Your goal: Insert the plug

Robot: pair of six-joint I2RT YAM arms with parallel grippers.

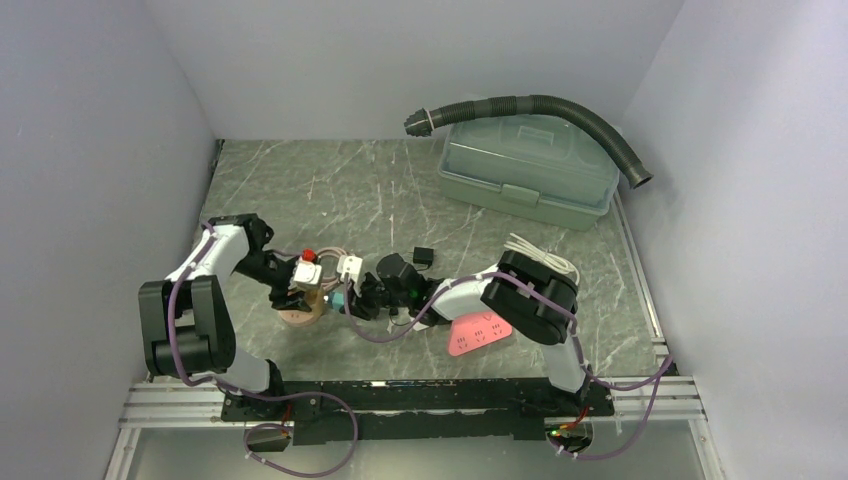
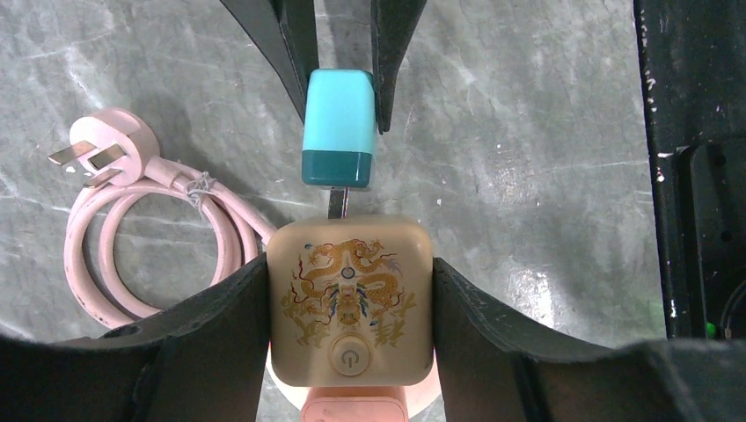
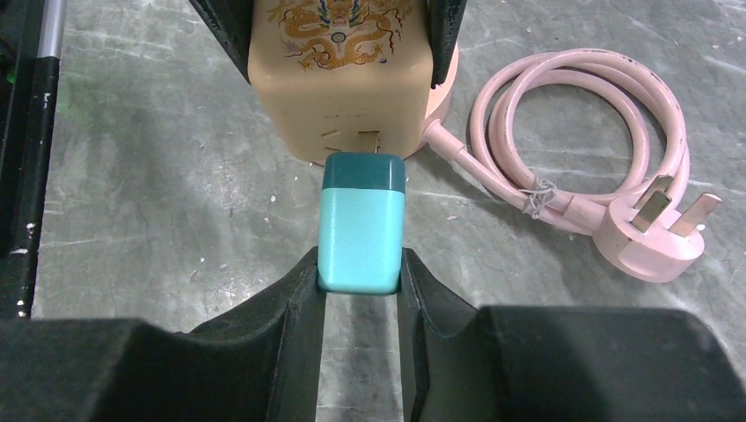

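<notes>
A teal plug (image 2: 340,114) with a dark green end faces the side of a gold, dragon-printed socket block (image 2: 350,303). My right gripper is shut on the plug. In the left wrist view a metal blade (image 2: 338,202) bridges the narrow gap between plug and block; whether its tip is inside a slot cannot be told. Slots show in the block's near face (image 3: 352,134) in the right wrist view, just beyond the plug's dark end. My left gripper has its fingers against both sides of the block, part open and still moving.
Beside the block lies a coiled pink cable (image 3: 655,114) ending in a pink three-blade plug (image 3: 651,242). A pink power strip (image 1: 480,333), a black adapter (image 1: 424,256) and a white cable (image 1: 541,257) lie rightward. A teal case (image 1: 530,165) stands at the back.
</notes>
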